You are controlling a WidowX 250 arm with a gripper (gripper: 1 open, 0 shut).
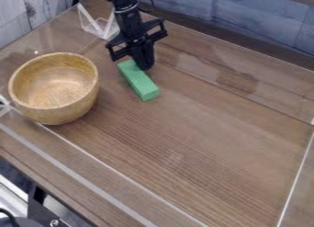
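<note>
My black gripper (135,49) hangs over the upper end of a green block (140,81) lying on the wooden table (221,130), left of the middle of the view. Its fingers are dark and small against the block's end; whether they touch it, and how far apart they stand, I cannot tell.
A large tan bowl (53,91) sits at the left, close to the block. A clear, angled acrylic stand sits at the upper left, beside the arm. The right and lower parts of the table are clear.
</note>
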